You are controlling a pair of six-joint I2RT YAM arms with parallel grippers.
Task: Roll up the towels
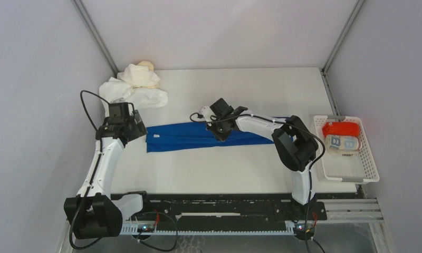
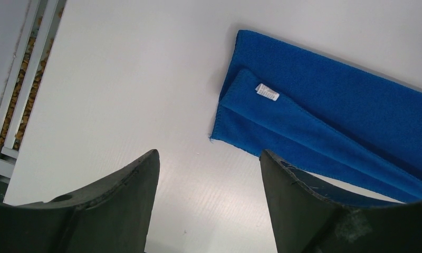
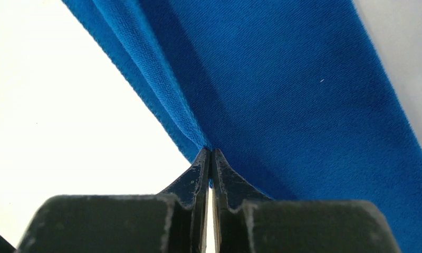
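A long blue towel [image 1: 172, 138] lies flat across the middle of the table, its front part folded back over itself lengthwise. At its left end, a small white label [image 2: 267, 92] shows on the folded flap. My right gripper is shut on the edge of that fold, with the cloth running into its fingertips. From above, the right arm hides part of the towel's middle and right. Just past the towel's left end hovers my left gripper, its fingers apart and only bare table between them.
Crumpled white cloths [image 1: 137, 87] lie at the back left corner. On the right stands a white basket [image 1: 376, 171] holding a red roll [image 1: 341, 129] and a pale lettered roll [image 1: 342, 142]. Table in front of and behind the towel is clear.
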